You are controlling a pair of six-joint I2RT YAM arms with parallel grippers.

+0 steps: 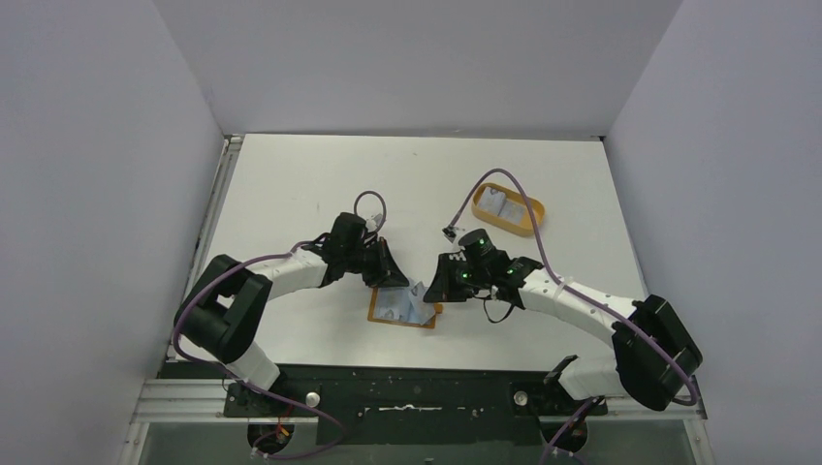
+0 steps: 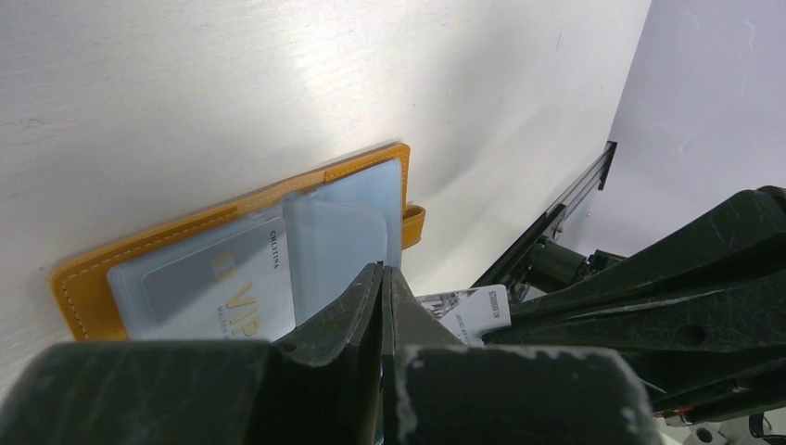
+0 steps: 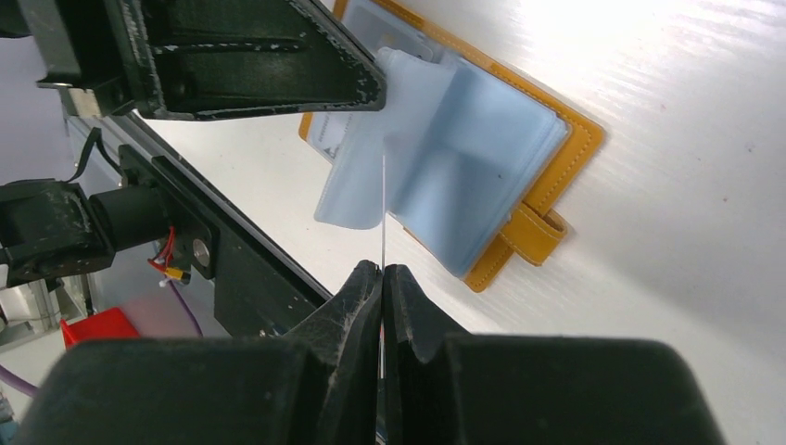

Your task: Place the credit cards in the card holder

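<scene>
The tan-edged card holder (image 1: 372,306) lies open on the table between the arms. My left gripper is shut on the edge of a pale plastic sleeve page (image 3: 400,116), lifting it off the pages below. A card with "VIP" lettering (image 2: 232,295) sits in another sleeve. Shut on a white credit card (image 2: 484,311), my right gripper holds it just above the holder. In the right wrist view that card appears edge-on as a thin line against the raised page; whether it is inside the sleeve mouth I cannot tell.
A tan tray (image 1: 531,231) with cards in it stands at the back right. The holder's strap (image 3: 536,235) sticks out on its right side. The two grippers are close together over the holder; the table is clear around it.
</scene>
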